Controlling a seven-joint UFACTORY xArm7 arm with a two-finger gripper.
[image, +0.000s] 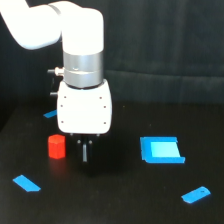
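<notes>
A red hexagonal block (57, 147) sits on the dark table at the left, in plain sight. Just to its right in the picture hangs my gripper (84, 152), pointing down from the white hand (84, 108). Its fingers appear together as one narrow strip below the hand, with nothing visible between them. The block looks apart from the fingers, though their distance in depth is hard to judge.
A square outlined in blue tape (162, 150), pale inside, lies to the right. Blue tape strips mark the front left (26, 184) and front right (196, 195). The front middle is clear. A dark curtain (160, 60) hangs behind.
</notes>
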